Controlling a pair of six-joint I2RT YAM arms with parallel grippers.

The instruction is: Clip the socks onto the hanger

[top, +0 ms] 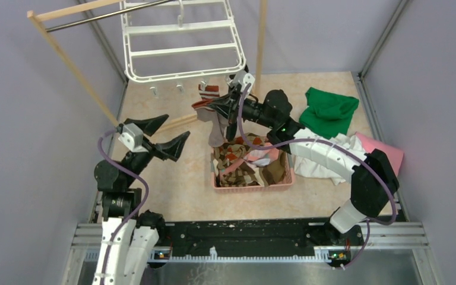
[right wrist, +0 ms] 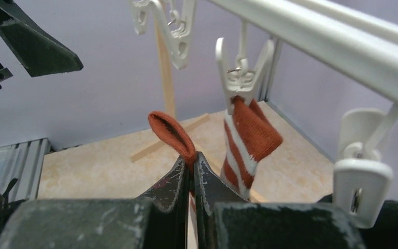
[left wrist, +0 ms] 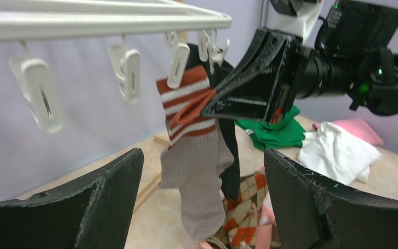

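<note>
The white hanger [top: 181,78] hangs at the top with clips along its front. A grey sock with red-and-white striped cuff [left wrist: 190,161] hangs below it, part of the cuff in a clip [right wrist: 241,85]. My right gripper is shut on a red fold of that sock, beside the clip. A black sock [left wrist: 229,176] hangs behind, its top largely hidden. My left gripper [top: 169,134] stands open left of the socks, empty, with several free clips [left wrist: 132,72] above its fingers in the left wrist view.
A pink basket [top: 252,187] of socks sits below. Green cloth [top: 328,110], white cloth [top: 320,168] and a pink item [top: 388,155] lie at the right. The wooden frame [top: 71,65] stands at the left; board below is clear.
</note>
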